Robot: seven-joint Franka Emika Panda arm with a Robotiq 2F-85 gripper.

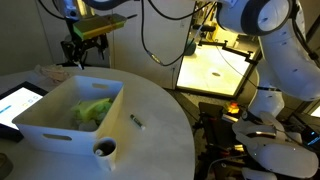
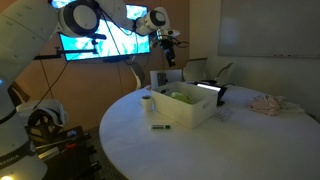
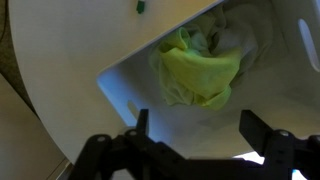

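Note:
High above the white box [image 1: 62, 135] hovers my gripper [image 1: 84, 55], its fingers spread apart with nothing between them. A yellow-green cloth [image 3: 200, 72] lies crumpled inside the box, on top of a paler grey cloth [image 3: 250, 32], in the wrist view. From exterior view 1 the same cloth [image 1: 95, 108] shows low inside the box walls. In the second exterior view my gripper [image 2: 172, 62] is up over the box [image 2: 190, 112], clear of its rim.
A mug [image 1: 105, 152] stands in front of the box, and a small dark marker-like object [image 1: 138, 122] lies to its right. A lit tablet [image 1: 15, 105] is at the box's left. A pinkish cloth [image 2: 270, 105] lies farther along the table. The table's front is mostly clear.

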